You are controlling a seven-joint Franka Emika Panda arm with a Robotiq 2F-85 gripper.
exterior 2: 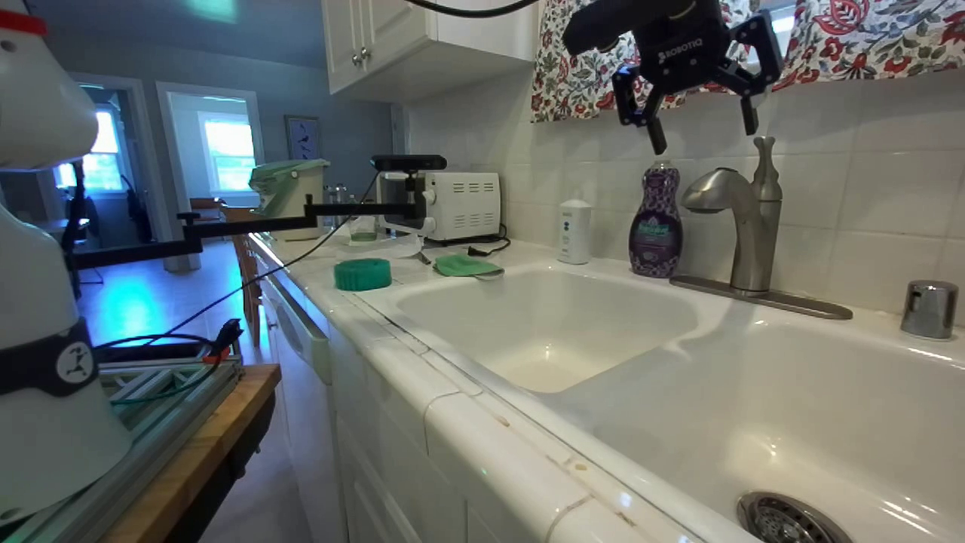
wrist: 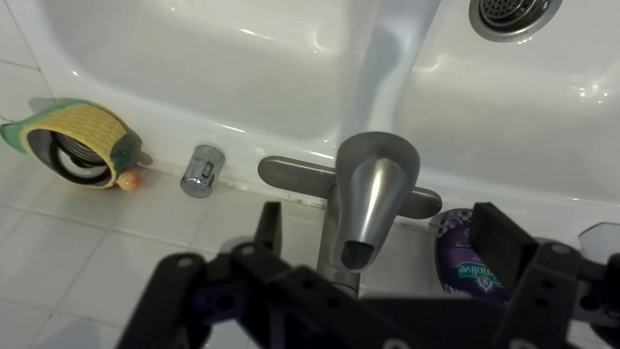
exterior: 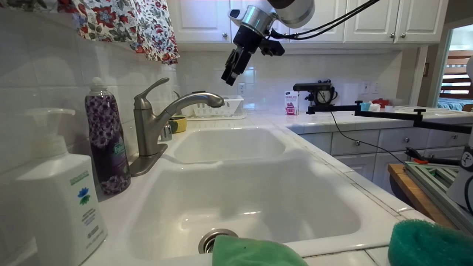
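Note:
My gripper [exterior 2: 707,136] is open, nothing between its fingers, and hangs in the air above the sink's back edge. In the wrist view the metal faucet [wrist: 372,192] shows between the spread fingertips, apart from and beyond them. Its upright lever handle [exterior 2: 767,167] stands over the faucet body in the second exterior view. A purple dish soap bottle [exterior: 106,137] stands upright beside the faucet; in the wrist view one finger [wrist: 500,241] partly covers it. The double sink [exterior: 248,195] is empty, with a drain [wrist: 511,14] in view.
A white pump bottle [exterior: 62,199] stands by the wall near the soap. A green cloth [exterior: 257,252] and a teal sponge [exterior: 430,244] lie at the sink's near end. Past the faucet are a chrome cap [wrist: 202,170] and a yellow-green ceramic holder [wrist: 75,142]. Floral curtains [exterior: 128,26] hang above.

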